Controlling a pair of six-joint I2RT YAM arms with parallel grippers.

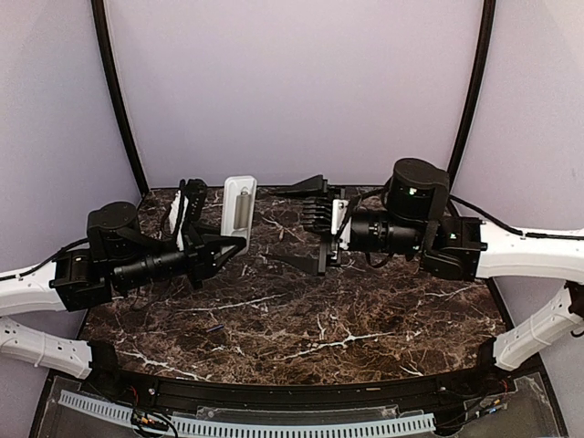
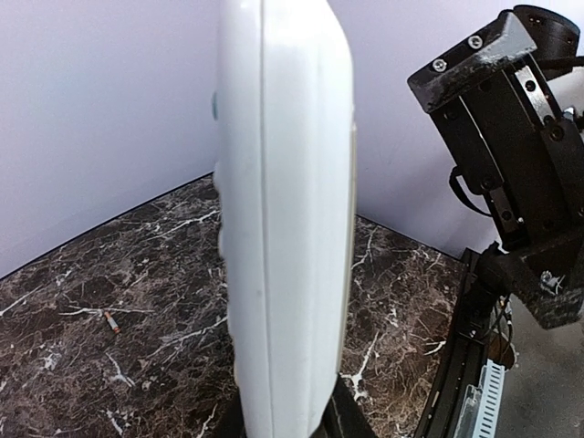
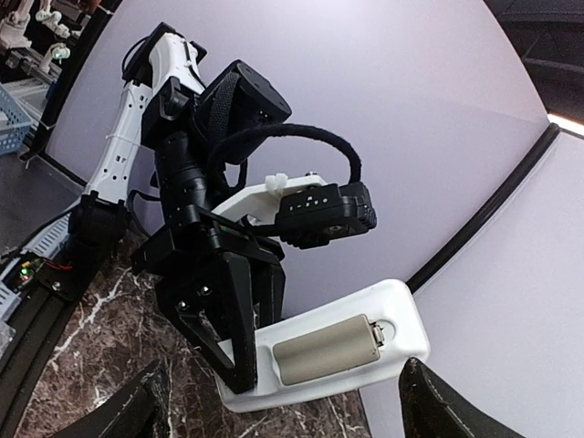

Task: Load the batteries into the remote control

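A white remote control [image 1: 230, 206] is held tilted above the table, its open compartment facing right. My left gripper [image 1: 234, 245] is shut on its lower end. In the right wrist view, a grey battery [image 3: 321, 351] lies lengthwise in the compartment, its nub end beside the contact at the outer end. The left gripper's finger [image 3: 239, 347] crosses the remote's other end there. Only the remote's smooth white side [image 2: 283, 228] shows in the left wrist view. To the right, my right gripper [image 1: 274, 224] stands wide open with nothing in it, apart from the remote.
A tiny slim item [image 2: 111, 321] lies on the dark marbled table [image 2: 173, 301], too small to identify. The table's middle and front are clear. White walls [image 1: 301, 91] stand around the back and sides.
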